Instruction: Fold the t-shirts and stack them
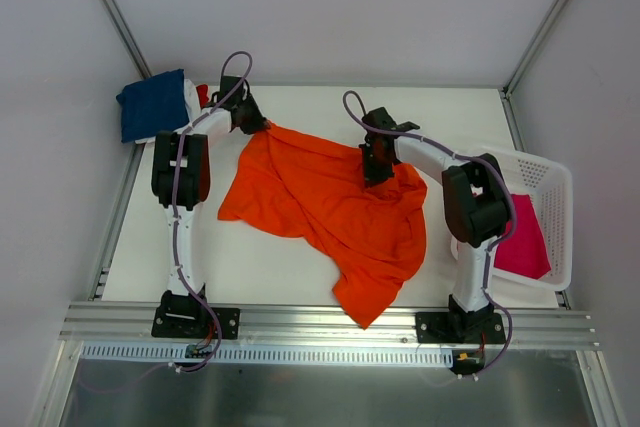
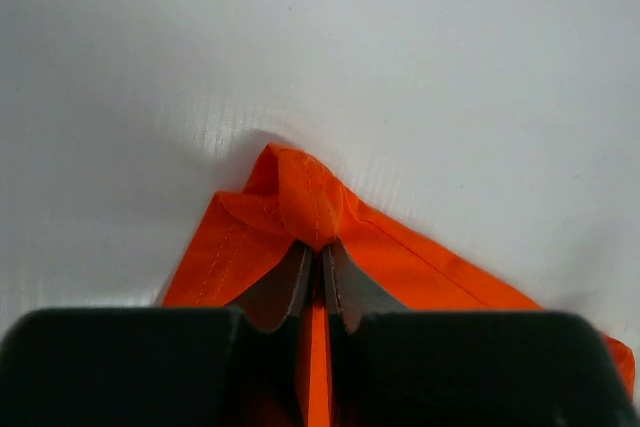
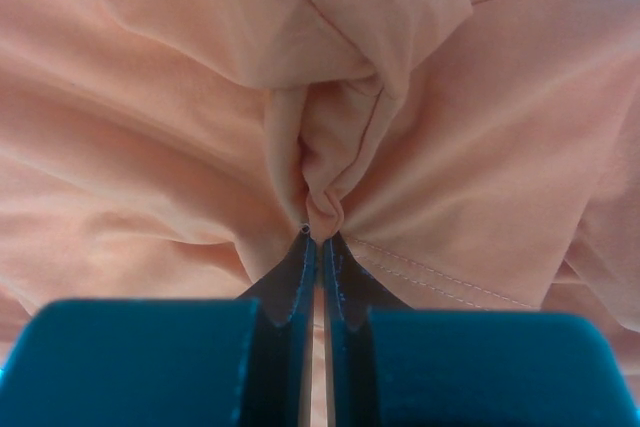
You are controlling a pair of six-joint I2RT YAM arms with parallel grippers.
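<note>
An orange t-shirt (image 1: pixel 330 217) lies spread and rumpled across the white table. At its upper left corner, my left gripper (image 1: pixel 262 125) is shut on the fabric; in the left wrist view its fingertips (image 2: pixel 335 262) pinch a folded bit of orange cloth. My right gripper (image 1: pixel 372 172) is shut on the shirt's upper right part, where the right wrist view shows gathered cloth (image 3: pixel 350 137) running into the closed fingertips (image 3: pixel 335 252).
A folded blue cloth (image 1: pixel 150 105) lies at the back left, with white and red cloth beside it. A white basket (image 1: pixel 550 187) holding a pink cloth (image 1: pixel 525 247) stands at the right. Bare table (image 1: pixel 170 257) shows at front left.
</note>
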